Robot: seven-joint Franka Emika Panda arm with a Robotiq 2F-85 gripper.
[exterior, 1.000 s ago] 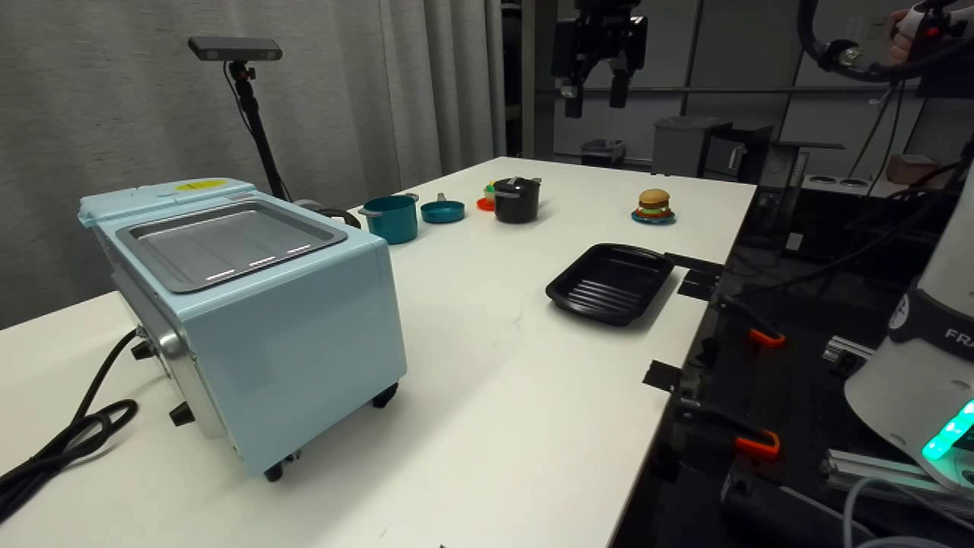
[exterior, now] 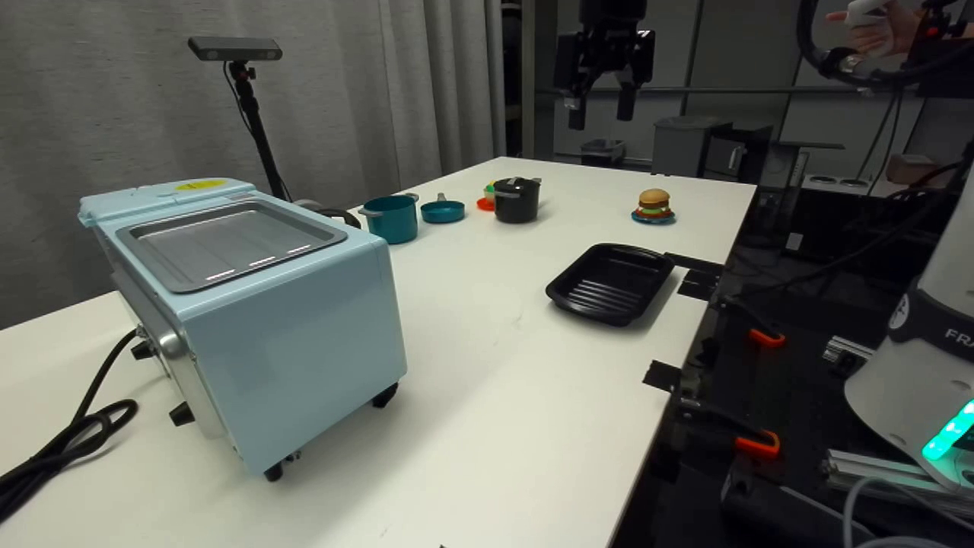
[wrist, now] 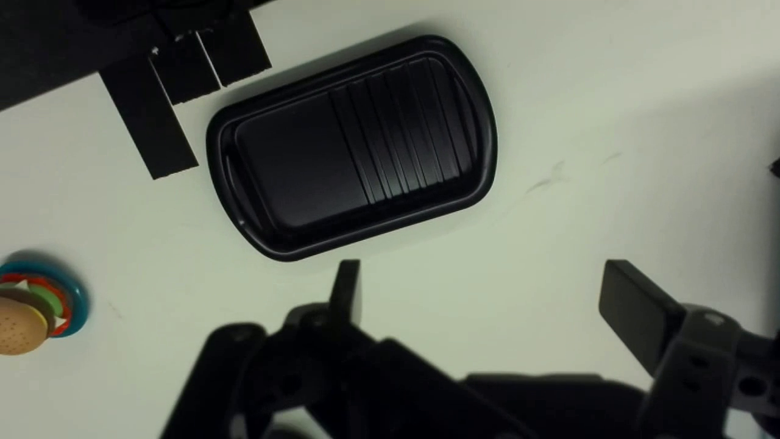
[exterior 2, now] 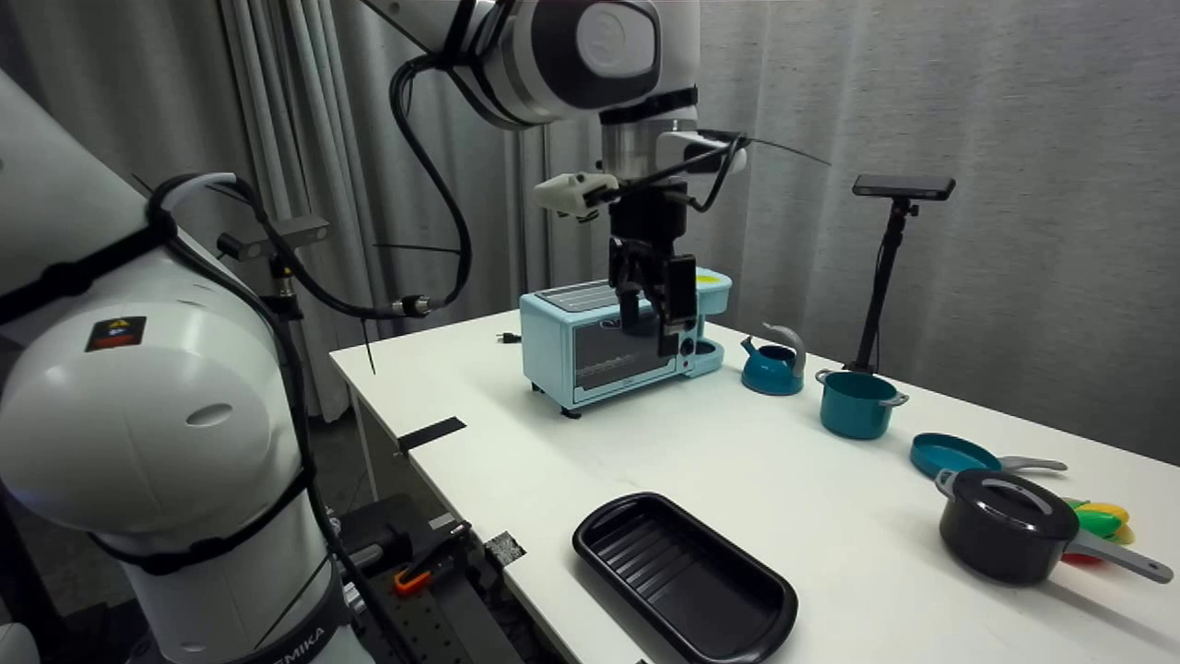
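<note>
High above the white table, my gripper is open, its two fingers well apart with only bare tabletop visible between them. A black ridged tray (wrist: 292,161) lies empty on the table, ahead of the fingers in the wrist view and near the table's edge. At the left of that view a toy burger (wrist: 21,325) rests on a small teal plate (wrist: 79,307). The first exterior view shows my gripper (exterior: 602,117) in the air at the top, touching nothing.
A light-blue toaster oven (exterior 2: 548,343) stands at the back. Along the far side are a teal kettle (exterior 2: 772,374), a teal pot (exterior 2: 854,409), a teal pan (exterior 2: 951,454) and a lidded black pot (exterior 2: 1001,542). The table's middle is clear.
The gripper has shifted slightly right and down in the first exterior view. It stays open, and the objects on the table have not moved.
</note>
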